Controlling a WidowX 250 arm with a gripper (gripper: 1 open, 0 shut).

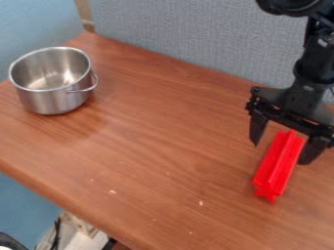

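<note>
My black gripper [283, 132] hangs at the right, open, its fingers on either side of the upper end of a red elongated block [274, 172], which lies on the wooden table [156, 166]. Whether the fingers touch the block I cannot tell. A steel pot [50, 84] with a wire handle stands at the upper left of the table.
A grey padded wall [183, 29] runs along the back. A light blue surface [20, 195] shows beyond the table's left edge. The middle of the table is clear.
</note>
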